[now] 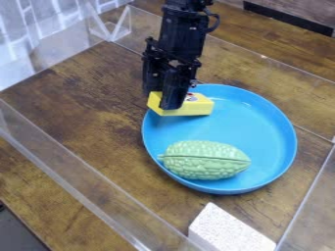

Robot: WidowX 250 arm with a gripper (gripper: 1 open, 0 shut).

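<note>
My black gripper [170, 88] hangs over the back left of a blue plate [262, 137], shut on a yellow block [193, 107], which sits at the plate's upper left, slightly raised at the left end. The fingertips are partly hidden against the block and the dark arm. A pale green bitter melon [205, 159] lies on the front of the plate.
A white speckled block [230, 229] lies at the bottom right. Clear plastic walls surround the wooden table [72, 127]. The table's left part is bare.
</note>
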